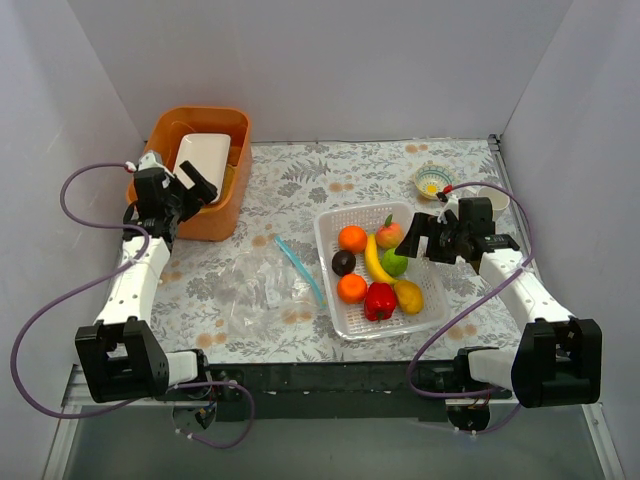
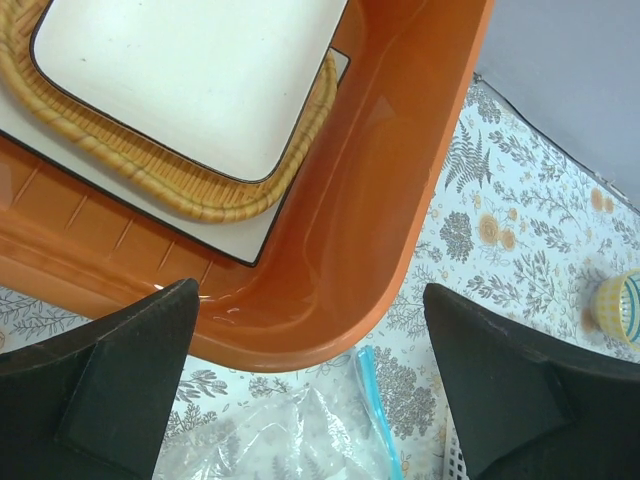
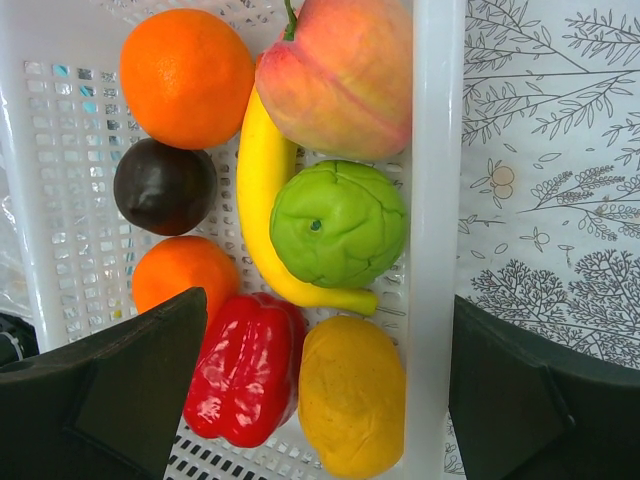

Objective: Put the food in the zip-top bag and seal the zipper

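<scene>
A clear zip top bag (image 1: 262, 292) with a blue zipper strip (image 1: 300, 270) lies flat on the table, left of centre. Beside it, a white basket (image 1: 332, 225) holds the food: oranges (image 1: 352, 239), a banana (image 1: 374, 262), a peach (image 1: 390, 234), a dark round fruit (image 1: 343, 263), a green round item (image 1: 394, 264), a red pepper (image 1: 380, 301) and a yellow fruit (image 1: 408, 297). Over the basket's right side, my right gripper (image 1: 425, 238) is open; the rim passes between its fingers in the right wrist view. My left gripper (image 1: 198, 184), open and empty, hovers over the orange bin.
The orange bin (image 1: 222, 220) at the back left contains a white tray (image 2: 190, 70) and a wicker basket (image 2: 190, 203). A patterned bowl (image 1: 433, 181) and a white cup (image 1: 490, 200) stand at the back right. The clear zip top bag lies on the table between bin and basket.
</scene>
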